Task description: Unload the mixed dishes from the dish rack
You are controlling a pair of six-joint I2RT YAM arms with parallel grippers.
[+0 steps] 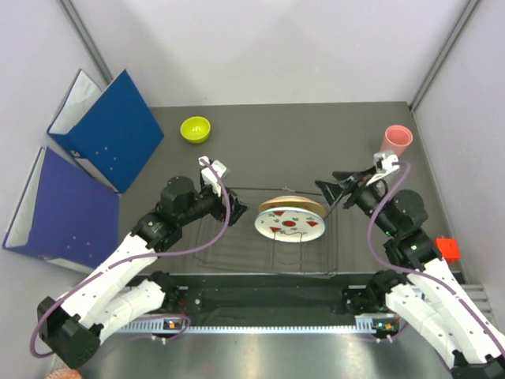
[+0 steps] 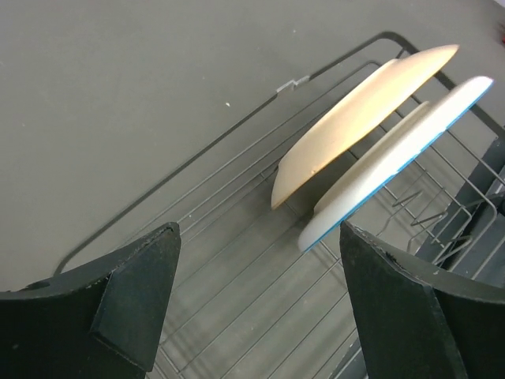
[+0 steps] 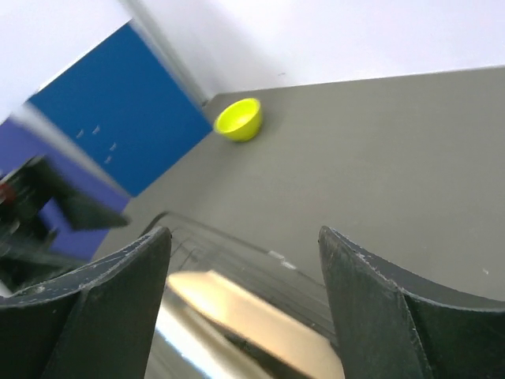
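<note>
A wire dish rack (image 1: 213, 253) stands near the table's front edge. Upright in it are a white plate (image 1: 289, 230) with red decoration and, behind it, a tan plate (image 1: 293, 202); in the left wrist view the white plate (image 2: 394, 162) and the tan plate (image 2: 355, 118) lean to the upper right. My left gripper (image 1: 237, 210) hangs over the rack's left part, left of both plates, its fingers parted with nothing between. On the rack's right edge side, my right gripper (image 1: 326, 189) is open and empty; its view shows the tan plate (image 3: 252, 320) below and between the fingers.
At the back left is a yellow-green bowl (image 1: 195, 129), and at the back right a pink cup (image 1: 397, 139). Blue binders (image 1: 114, 130) line the left side. A red object (image 1: 448, 249) sits by the right wall. Mid-table behind the rack is clear.
</note>
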